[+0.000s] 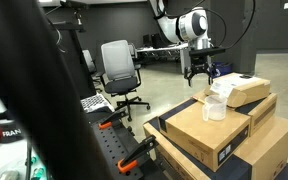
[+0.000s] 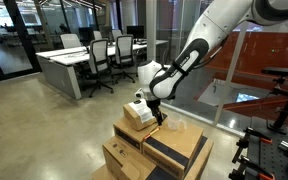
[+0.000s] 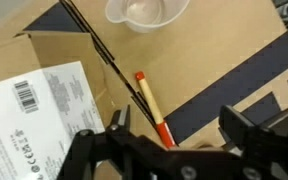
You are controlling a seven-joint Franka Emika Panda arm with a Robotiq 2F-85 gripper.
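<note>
My gripper stands open over a cardboard box, its two dark fingers spread wide at the bottom of the wrist view. Between and beyond them lies a slim stick point(image 3: 152, 103), tan in the middle with red ends; its near end runs down toward the gripper. A thin dark seam in the box runs to its left. At the top of the wrist view is a translucent white cup point(image 3: 147, 12). In exterior view 1 the gripper point(image 1: 199, 78) hangs above the boxes behind the cup point(image 1: 215, 107). Nothing shows between its fingers.
A smaller carton point(image 3: 34, 100) with a white label stands just left of the stick. Black tape point(image 3: 224, 93) crosses the large box point(image 1: 199, 130). More cardboard boxes point(image 1: 267, 150) stand alongside. Office chairs point(image 1: 119, 65) and open floor lie farther back.
</note>
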